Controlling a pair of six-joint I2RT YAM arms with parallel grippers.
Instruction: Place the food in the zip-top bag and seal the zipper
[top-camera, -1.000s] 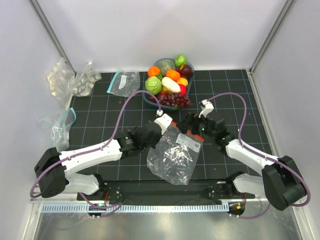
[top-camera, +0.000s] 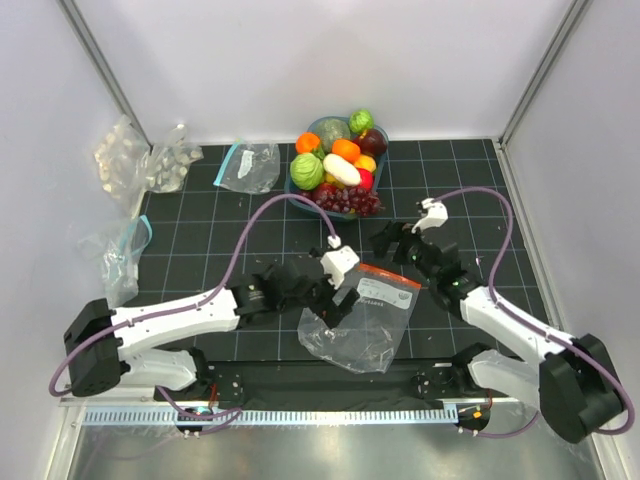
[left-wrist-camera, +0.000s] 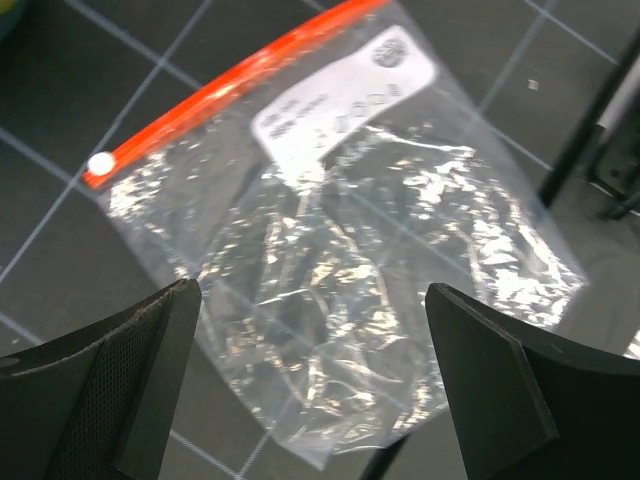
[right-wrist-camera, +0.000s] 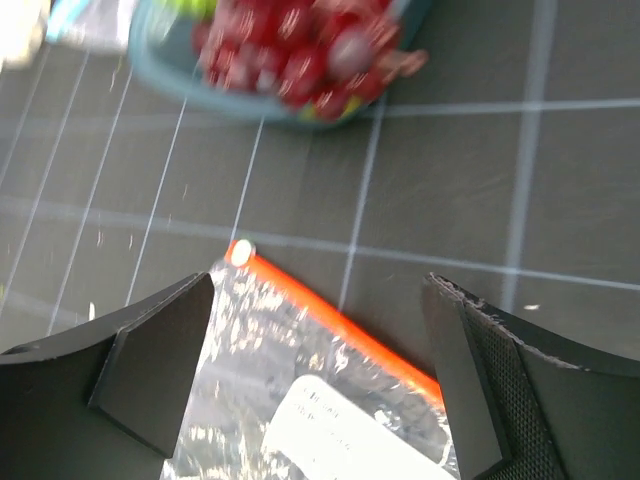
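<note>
An empty clear bag (top-camera: 365, 330) with an orange zipper strip (left-wrist-camera: 240, 88) and a white label (left-wrist-camera: 345, 100) lies flat on the dark tiles at the front middle. A small white piece (left-wrist-camera: 101, 164) sits at one end of the strip. Over the bag's middle hangs my left gripper (top-camera: 342, 307), open and empty. My right gripper (top-camera: 392, 242) is open too, above the tiles just behind the zipper; the strip (right-wrist-camera: 340, 325) shows between its fingers in the right wrist view, below them and apart. Colourful food, such as a cabbage (top-camera: 306, 171) and grapes (top-camera: 345, 200), fills a blue basket (top-camera: 296, 199) at the back.
A second flat bag with a blue zipper (top-camera: 250, 168) lies left of the basket. Filled clear bags (top-camera: 167, 168) and another blue-zip bag (top-camera: 122, 262) line the left edge. Bare tiles (top-camera: 465, 175) extend right of the basket.
The bag has turned a little and shifted right. My left gripper has come from the zipper's left end to over the bag's middle. The right gripper has drawn slightly right, off the zipper.
</note>
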